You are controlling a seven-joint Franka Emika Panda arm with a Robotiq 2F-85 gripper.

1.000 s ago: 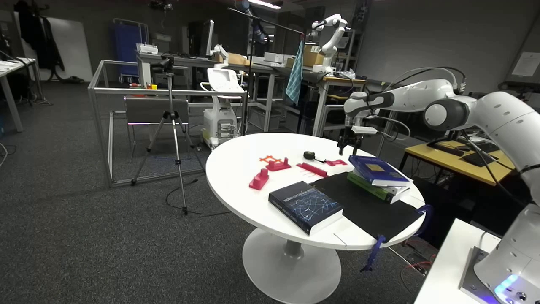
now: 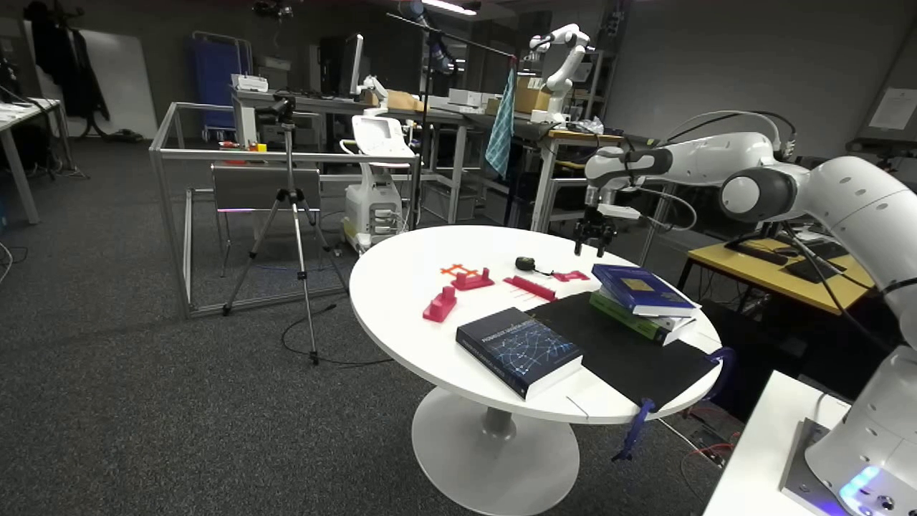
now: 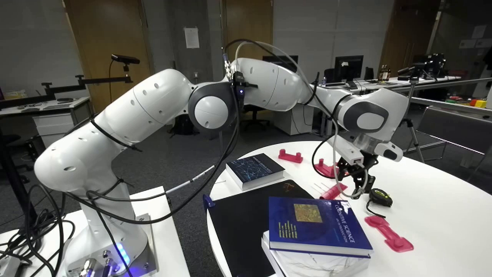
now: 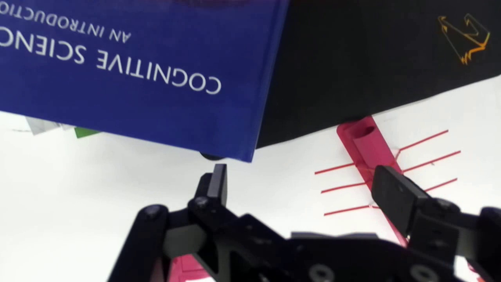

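Note:
My gripper stands open above the white table, with nothing between its fingers. In the wrist view, the blue Cognitive Science book [image 4: 155, 94] lies ahead of the fingers, its near corner just beyond the left one. The right finger [image 4: 394, 190] overlaps a pink tube-shaped part [image 4: 374, 148] with thin red rods. From the side, the gripper [image 3: 363, 184] hangs past the blue book [image 3: 318, 226], near a black tape measure [image 3: 381, 197]. The blue book [image 2: 640, 288] tops a stack, over a green book [image 2: 632, 318].
A black sheet [image 2: 632, 365] covers the table's near part, with a dark book [image 2: 520, 344] beside it. Flat pink [image 3: 389, 233] and upright pink [image 2: 440, 304] pieces lie around. The table's far left [image 2: 404, 266] is clear.
My gripper has risen a little above the table. The books and pink parts have stayed where they were.

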